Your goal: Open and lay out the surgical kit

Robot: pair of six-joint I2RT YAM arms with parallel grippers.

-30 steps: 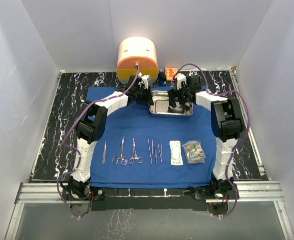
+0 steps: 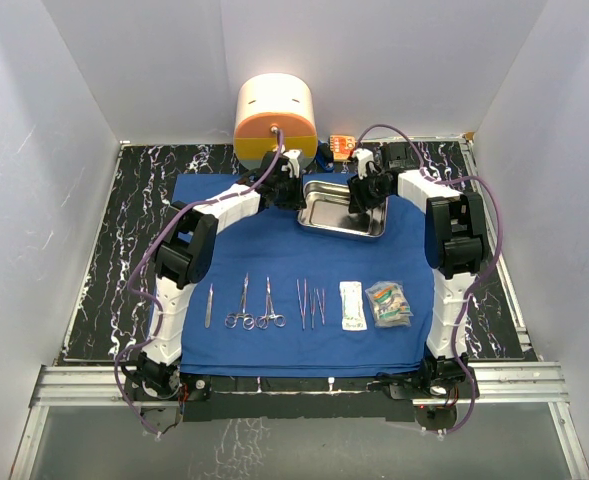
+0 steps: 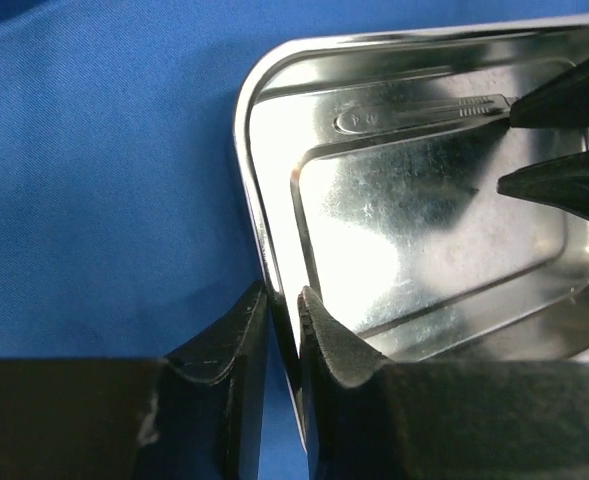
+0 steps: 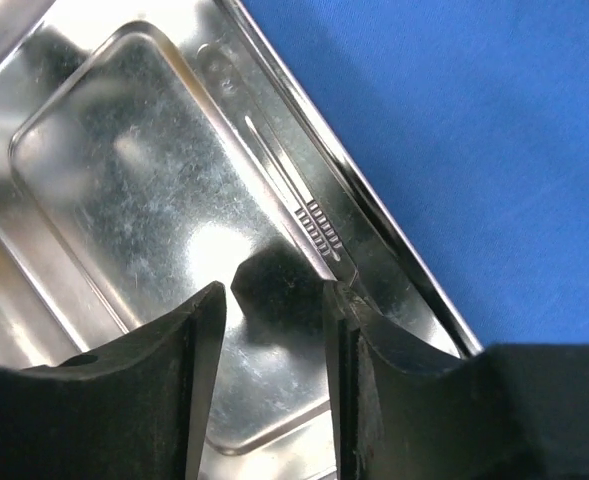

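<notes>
A shiny metal tray (image 2: 326,214) sits at the back of the blue cloth. My left gripper is shut on the tray's left rim (image 3: 264,235). Inside, a slim metal instrument with a ridged grip lies along the tray's far side, and shows again in the right wrist view (image 4: 292,195). My right gripper hangs over the tray with its fingers apart. The instrument's ridged end is close to its right fingertip (image 4: 336,300); whether they touch I cannot tell.
Nearer the front lie a scalpel (image 2: 209,306), two scissor-like clamps (image 2: 244,300), several tweezers (image 2: 312,302), a white packet (image 2: 352,306) and a clear bag (image 2: 388,304). An orange-and-yellow container (image 2: 274,115) stands behind the tray. Mid-cloth is clear.
My right gripper has shifted a little to the right over the tray. The tray has turned slightly, its right end coming nearer the front. The left gripper has stayed at the rim.
</notes>
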